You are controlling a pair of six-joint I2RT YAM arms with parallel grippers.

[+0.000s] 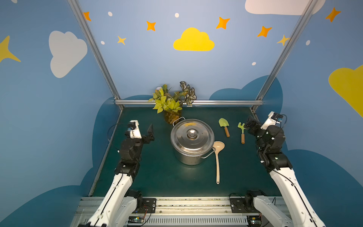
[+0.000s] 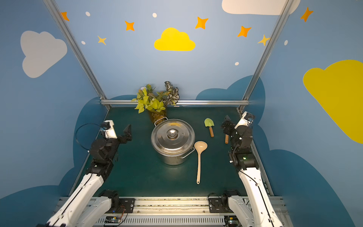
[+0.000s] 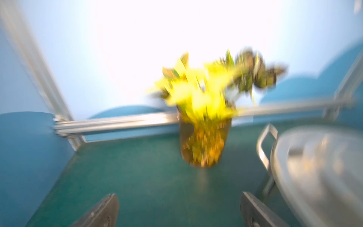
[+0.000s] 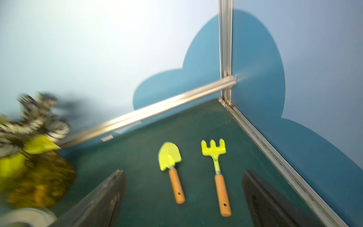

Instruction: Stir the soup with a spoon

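Note:
A steel pot (image 1: 191, 158) stands mid-table, its knobbed lid (image 1: 192, 141) on top; the inside is hidden. Flat on the table just right of it lies a cream ladle (image 1: 217, 166), bowl toward the back and close to the pot's right handle (image 1: 208, 153). To the left of the pot and above the table is my left gripper, open and empty. My right gripper hovers over the table's right side, its fingers apart with nothing held. Both grippers are clear of the pot and the ladle.
A vase of leafy plants (image 1: 172, 116) stands behind the pot, close to its rear handle. A small green trowel (image 1: 223, 123) and a green fork (image 4: 221, 193) lie at the back right. The front left and front right of the table are bare.

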